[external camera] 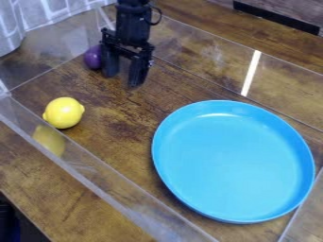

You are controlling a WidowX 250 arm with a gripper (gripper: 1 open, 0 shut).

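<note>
My black gripper (124, 64) is at the upper middle left, low over the wooden surface, just right of a purple object (93, 57) that it partly hides; its fingers look apart, with nothing visible between them. A yellow lemon (63, 112) lies on the left. A large blue plate (232, 159) fills the lower right.
A clear plastic wall (78, 190) runs along the lower left. The wooden surface (190, 71) is bare above the plate, with a bright strip at the right.
</note>
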